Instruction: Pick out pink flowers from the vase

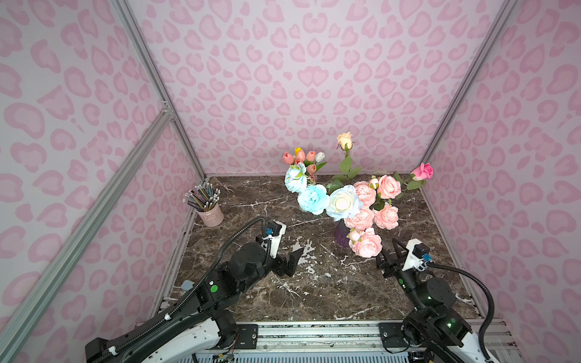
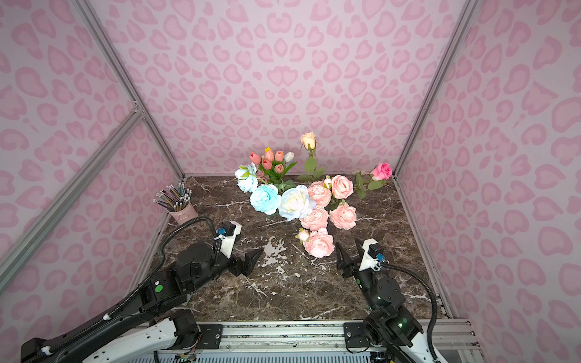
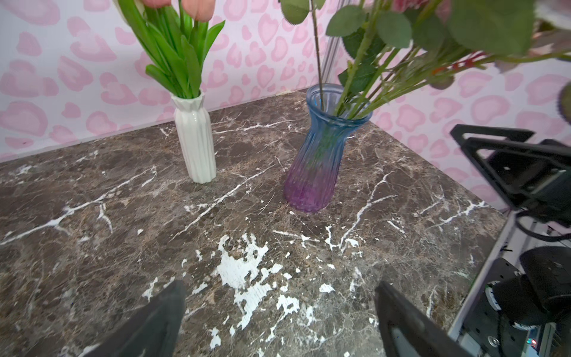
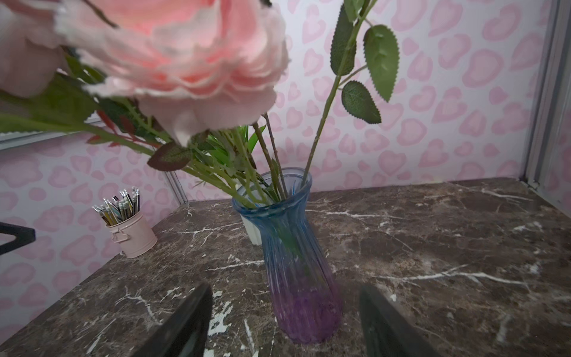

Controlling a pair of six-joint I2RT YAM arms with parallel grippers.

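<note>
The blue-to-purple glass vase (image 3: 315, 163) stands upright, leaning stems fanning from its mouth. Its blooms include light pink peonies (image 1: 366, 243), a deep pink rose (image 1: 422, 171) at the far right, a peach rose (image 1: 345, 141) and pale blue and white blooms (image 1: 343, 202). In the right wrist view one pink peony (image 4: 190, 65) hangs large and close. My right gripper faces the vase base (image 4: 309, 315), fingers apart on either side of it in view, nothing held. My left gripper is open over bare table, left of the vase.
A white vase (image 3: 195, 139) of tulips (image 1: 300, 158) stands behind the glass vase. At the back left is a pink pot of pencils (image 1: 210, 214). Walls close in the back and sides. The front middle of the table (image 1: 326, 290) is free.
</note>
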